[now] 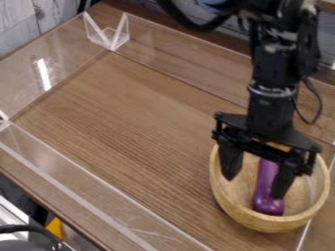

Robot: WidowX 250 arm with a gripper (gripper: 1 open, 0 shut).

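My black gripper point(267, 157) is open, its two fingers spread over a wooden bowl point(238, 208) at the lower right. A purple eggplant-like object point(271, 201) lies in the bowl between and below the fingers, partly hidden by the gripper.
The wooden table point(112, 137) is largely clear to the left of the bowl. A clear wire-like or plastic holder point(105, 33) stands at the back left. A wall runs along the back.
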